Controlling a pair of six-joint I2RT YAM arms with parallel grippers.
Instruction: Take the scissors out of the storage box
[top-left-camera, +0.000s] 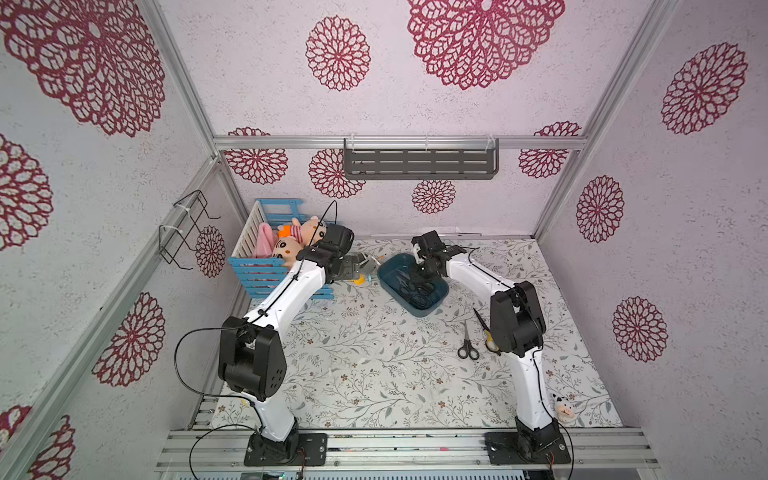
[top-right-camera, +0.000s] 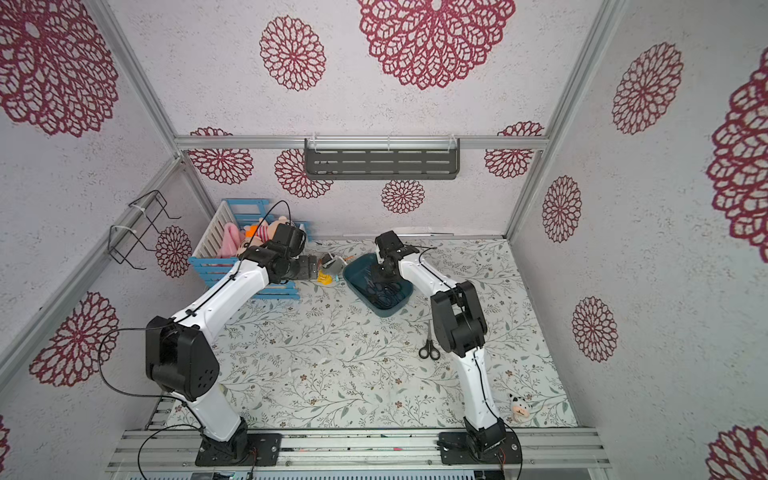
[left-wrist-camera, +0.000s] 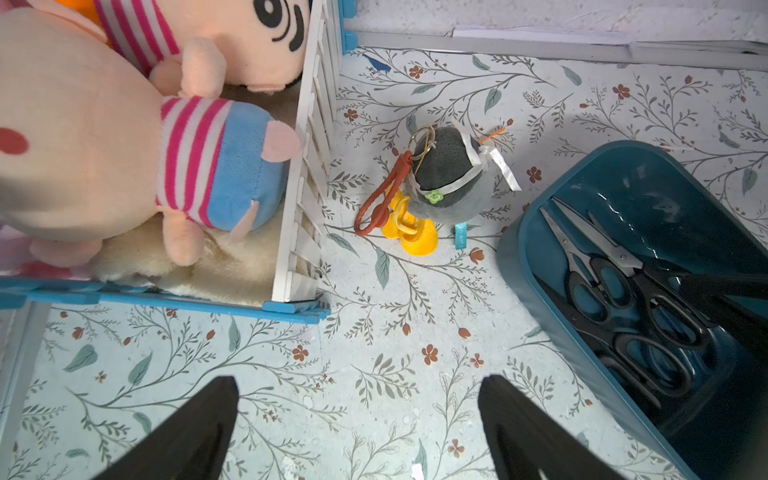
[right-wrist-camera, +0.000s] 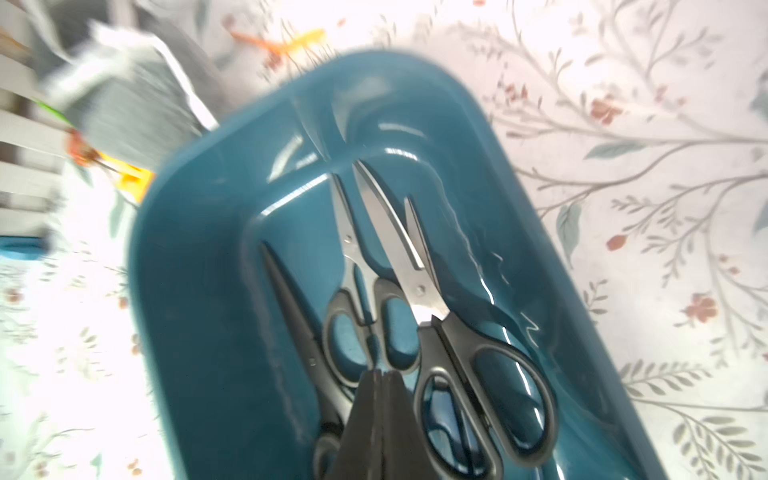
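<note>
The blue storage box (right-wrist-camera: 552, 280) holds several dark-handled scissors. Largest in the right wrist view are the black-handled silver scissors (right-wrist-camera: 421, 293), their blades toward the far end. Small silver scissors (right-wrist-camera: 349, 240) lie beside them, with dark-bladed scissors (right-wrist-camera: 302, 336) along the left. My right gripper is over the box with its fingertips together; nothing shows between them, and the scissors' handles lie to either side and below. My left gripper stands open and empty, its two dark fingers wide apart above the table left of the box.
A blue and white crate (left-wrist-camera: 300, 160) of plush toys stands left of the box. A grey plush (left-wrist-camera: 448, 176) and a yellow item (left-wrist-camera: 416, 237) lie between them. Loose scissors (top-left-camera: 468, 344) rest on the table; its front middle is clear.
</note>
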